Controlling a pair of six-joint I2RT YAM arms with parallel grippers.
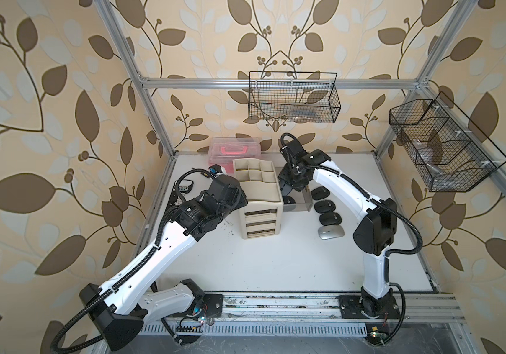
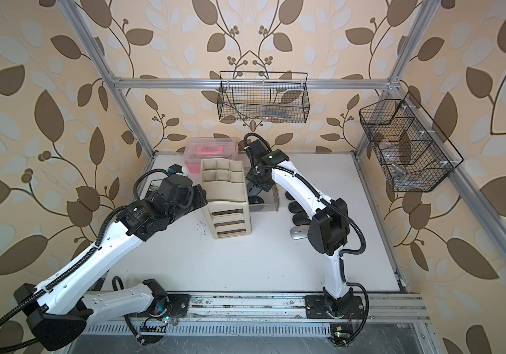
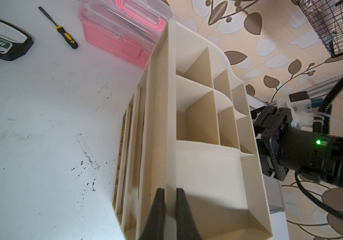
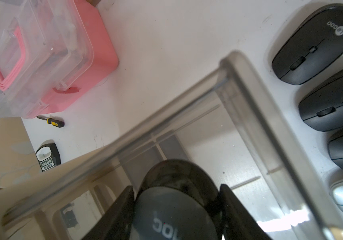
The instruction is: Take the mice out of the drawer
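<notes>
My right gripper is shut on a dark mouse [image 4: 171, 218], its fingers on either side, inside or just over the clear drawer [image 4: 255, 120]. Black shows at the mouse's far end; whether that is a second mouse I cannot tell. In the top left view black shows in the drawer below the gripper. The drawer juts from the right side of the beige organizer [image 1: 259, 191]. My left gripper is shut on the organizer's thin top wall. Outside the drawer, black mice [image 1: 325, 206] and a silver mouse [image 1: 331, 232] lie in a row.
A pink box with a clear lid [image 1: 234, 150] stands behind the organizer. A screwdriver [image 3: 67, 36] and a black-and-white device [image 3: 3, 38] lie to the left. Wire baskets [image 1: 293, 97] hang on the frame. The front of the table is clear.
</notes>
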